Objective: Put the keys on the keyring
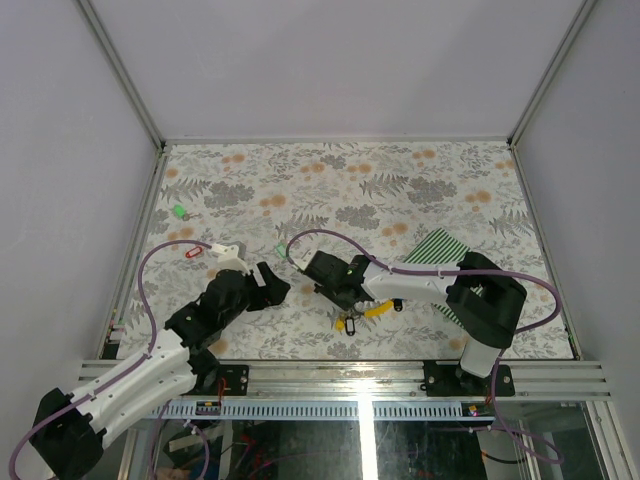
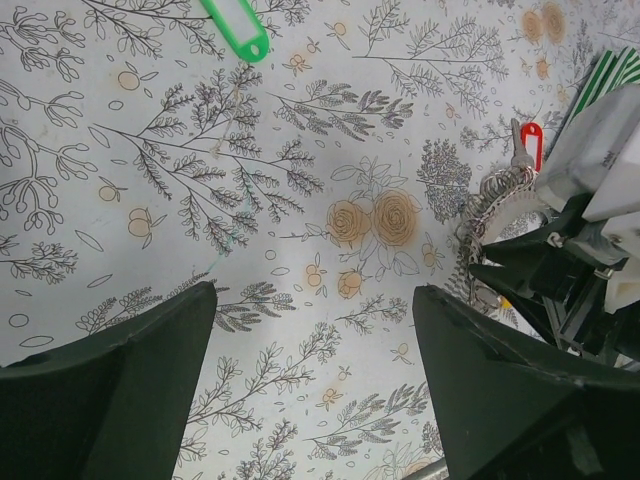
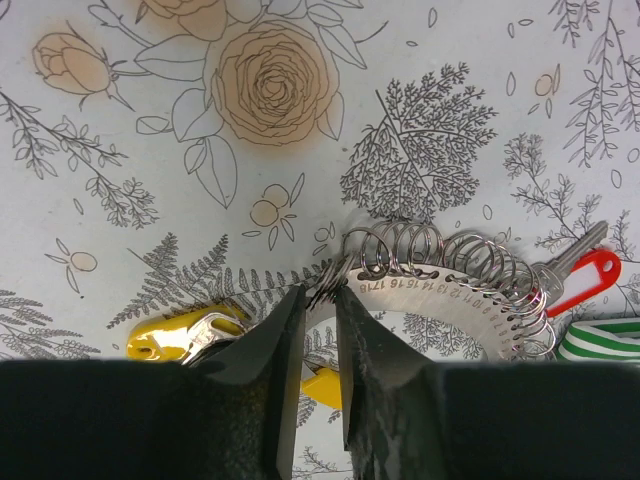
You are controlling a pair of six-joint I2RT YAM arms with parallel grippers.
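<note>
The keyring is a curved, numbered metal plate (image 3: 440,297) strung with several wire rings. In the right wrist view, my right gripper meets its left end, where bunched rings (image 3: 331,277) sit at the fingertips. A narrow gap shows between the fingers, but whether they grip the rings is unclear. A key with a red tag (image 3: 588,283) is at the plate's right end; a yellow tag (image 3: 185,336) lies at left. My left gripper stands open and empty over the cloth. Beyond it lies a green tag (image 2: 238,28), its key out of frame.
Loose at the left are a green tag (image 1: 180,212) and a red tag (image 1: 193,252). A black tag (image 1: 350,326) lies below the right gripper. Striped green cloth (image 1: 438,246) lies partly under the right arm. The back of the table is clear.
</note>
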